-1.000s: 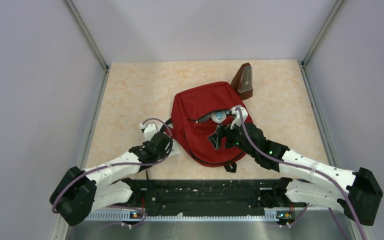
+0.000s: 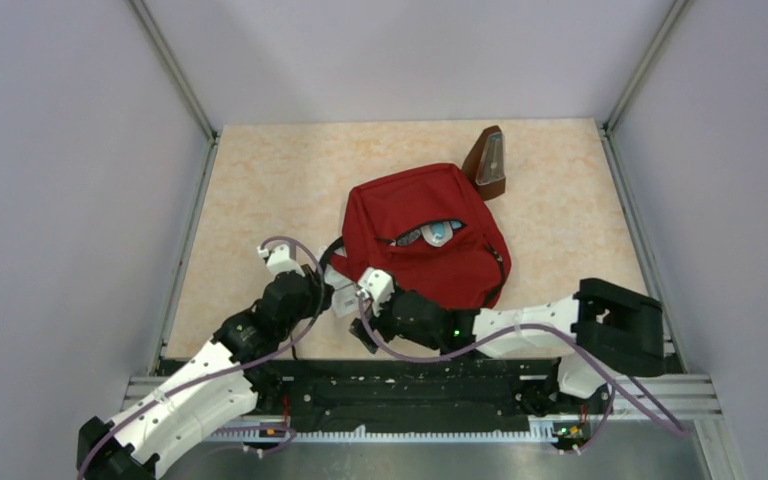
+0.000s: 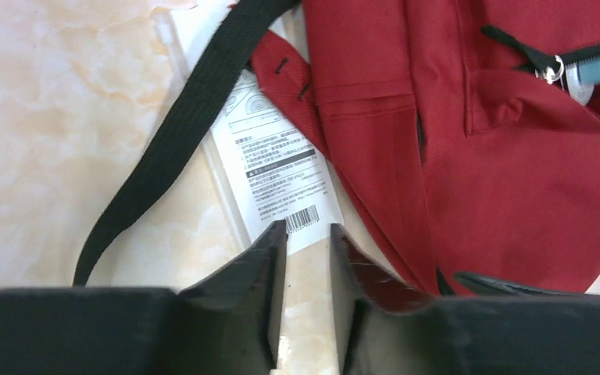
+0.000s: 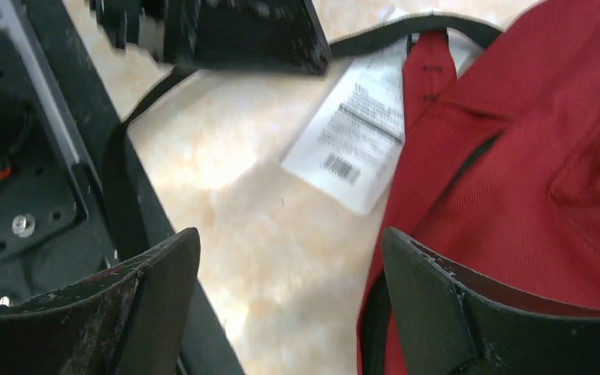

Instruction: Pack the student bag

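Observation:
The red bag (image 2: pixel 412 197) lies mid-table, its zipped pocket partly open on pale items. A white printed booklet with a barcode (image 3: pixel 277 176) lies partly under the bag's left edge and black strap (image 3: pixel 164 156). My left gripper is above the bare table at the booklet's near end, part open, with nothing visible between its fingers. My right gripper stands open over the table beside the bag's edge, nearer the front than the booklet.
A brown case (image 2: pixel 482 165) stands behind the bag at the right. The back left and right side of the tabletop are otherwise clear. A dark ledge runs along the front.
My right arm has moved left and toward the front, from over the bag to near the booklet. My left arm has risen or shifted slightly left.

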